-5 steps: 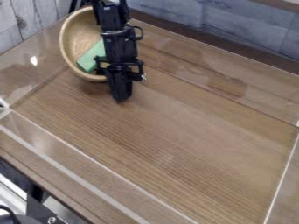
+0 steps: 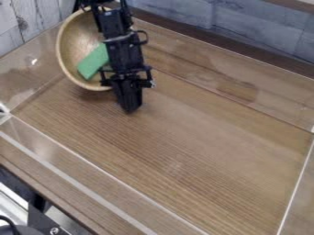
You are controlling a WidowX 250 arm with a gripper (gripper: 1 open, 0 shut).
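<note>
A light wooden bowl (image 2: 76, 37) stands at the back left, partly behind the dark robot arm, with a green object (image 2: 91, 59) inside it. My gripper (image 2: 128, 101) is low at the bowl's right front, dark and blurred against the table. Whether it is shut, or has anything between its fingers, is too unclear to tell.
The wooden table (image 2: 196, 161) is clear across the middle, right and front. Its left edge borders a dark floor at the lower left, and a blue-grey surface runs along the back right.
The arm and gripper have shifted slightly and changed angle beside the bowl. The green object looks a little lower in view than before.
</note>
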